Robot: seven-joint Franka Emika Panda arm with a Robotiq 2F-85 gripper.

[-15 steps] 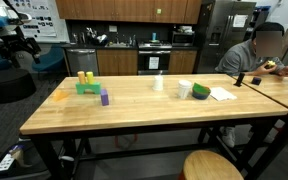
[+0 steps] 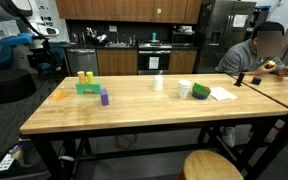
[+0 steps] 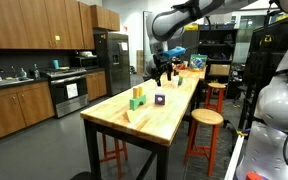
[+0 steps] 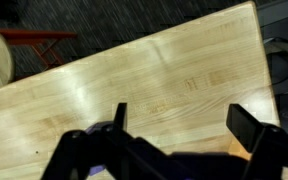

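My gripper stands open above the wooden table, with nothing between its fingers. In exterior view 2 the gripper (image 3: 165,77) hangs over the tabletop, clear of the blocks. On the table stand a green block (image 2: 88,88) with yellow pieces (image 2: 82,77) at it, a purple block (image 2: 104,97) and a flat orange piece (image 2: 60,95). The wrist view shows bare wood between the fingers; an orange edge (image 4: 238,148) lies by the right finger, and a purple patch shows partly behind the left one.
Farther along the table (image 2: 144,115) are a white container (image 2: 158,83), a white cup (image 2: 184,89), a green bowl (image 2: 201,91) and a white sheet (image 2: 222,93). A person (image 2: 254,55) sits at the far right. Stools stand beside the table. Its middle front is clear.
In exterior view 1 the arm and gripper have moved right, from the upper left toward the table's left end. The objects on the table stay where they were.
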